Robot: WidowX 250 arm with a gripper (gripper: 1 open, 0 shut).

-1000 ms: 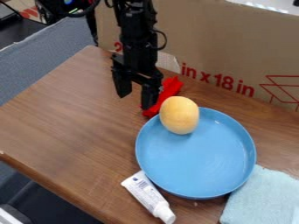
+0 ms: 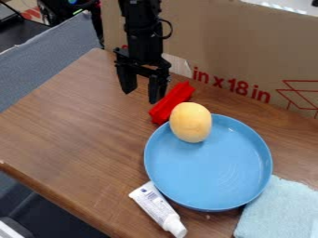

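Note:
My black gripper (image 2: 140, 80) hangs over the back middle of the wooden table, fingers pointing down and apart, nothing between them. Just right of and below it lies a red object (image 2: 170, 102). A yellow oval object (image 2: 191, 122) sits on the back edge of a blue plate (image 2: 207, 177), beside the red object. A white tube (image 2: 158, 210) lies at the front edge, left of the plate's lower side.
A light blue cloth (image 2: 277, 214) lies at the right front. A cardboard box wall (image 2: 255, 56) stands behind the table. The left part of the table (image 2: 69, 130) is clear.
My gripper has moved up and a little to the left, away from the red object, uncovering more of it. The objects on the table appear unmoved.

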